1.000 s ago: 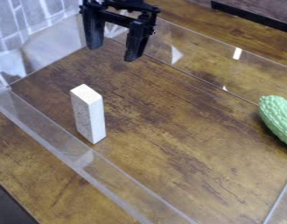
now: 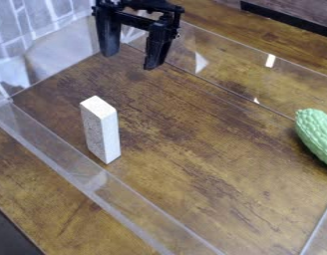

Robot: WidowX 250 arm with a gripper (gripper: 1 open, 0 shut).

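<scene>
My black gripper point(image 2: 132, 45) hangs at the upper middle of the camera view, open, its two dark fingers apart with nothing between them. Below it and toward the left, a white rectangular block point(image 2: 101, 130) stands upright on the dark wooden surface. A green bumpy vegetable-like object point(image 2: 317, 135), perhaps a bitter melon, lies at the right edge, partly out of view.
Clear plastic walls point(image 2: 87, 184) border the wooden work area point(image 2: 206, 139) on several sides. A grey surface with a white brick-like pattern point(image 2: 23, 35) is at the upper left. The middle of the surface is clear.
</scene>
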